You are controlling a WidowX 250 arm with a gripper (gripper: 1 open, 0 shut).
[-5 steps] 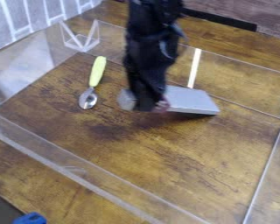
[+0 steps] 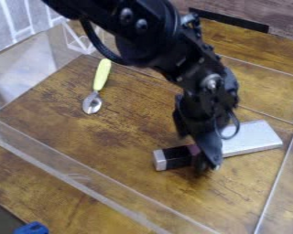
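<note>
My black gripper [image 2: 200, 154] is low at the right of the wooden board, over a dark bar with a silver end [image 2: 164, 160]; whether its fingers grip it is unclear. Just to the right, a flat silver-white slab [image 2: 252, 139] lies on the board, partly hidden behind the gripper. A spoon with a pale yellow handle [image 2: 103, 72] lies at the upper left.
Clear plastic walls [image 2: 63, 189] edge the wooden board [image 2: 94, 142]. A small blue object [image 2: 30, 228] sits at the bottom left corner. The middle and left of the board are mostly bare.
My gripper has moved down and to the right, toward the viewer. The silver slab and the silver-ended piece have shifted the same way.
</note>
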